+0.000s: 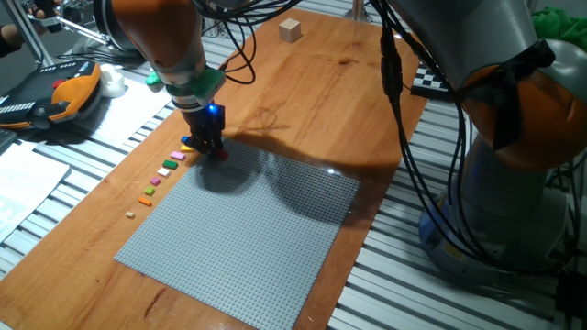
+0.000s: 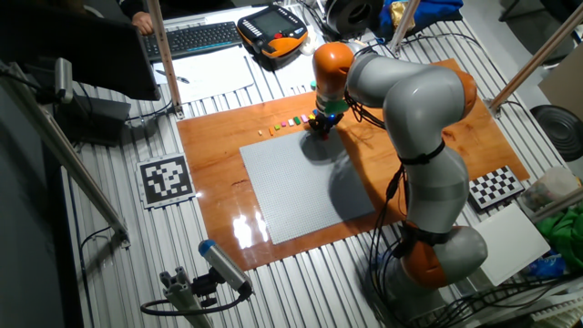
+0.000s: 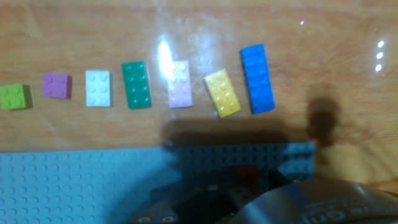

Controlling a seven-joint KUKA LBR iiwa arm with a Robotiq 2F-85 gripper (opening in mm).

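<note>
My gripper (image 1: 213,150) points down at the far left corner of the grey studded baseplate (image 1: 240,229). A red brick (image 1: 223,155) shows right at its fingertips, over that corner. In the wrist view, only a dim patch of the red brick (image 3: 246,170) appears between dark gripper parts, in shadow over the baseplate (image 3: 56,180). Whether the fingers grip the brick or stand apart from it cannot be made out. A row of loose bricks lies along the plate's edge, among them blue (image 3: 257,78), yellow (image 3: 222,93), pink (image 3: 180,84), dark green (image 3: 136,84) and white (image 3: 98,88).
Purple (image 3: 56,86), lime (image 3: 13,97) and orange (image 1: 145,202) bricks continue the row. A wooden cube (image 1: 290,31) stands at the table's far end. The teach pendant (image 2: 272,35) lies beyond the table. Most of the baseplate is bare.
</note>
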